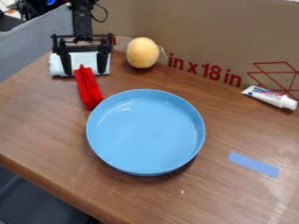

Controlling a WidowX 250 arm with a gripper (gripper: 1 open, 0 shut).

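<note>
My gripper (82, 58) is open at the back left, above and around a white rolled item (61, 66) that lies on the wooden table. A red object (89, 91) lies just in front of it, left of the light blue plate (146, 131). Whether the fingers touch the white item I cannot tell.
A yellow round object (142, 52) sits at the back by the cardboard wall (216, 35). A toothpaste tube (270, 96) lies at the back right. A blue tape strip (253, 164) is on the right. The front of the table (70, 149) is clear.
</note>
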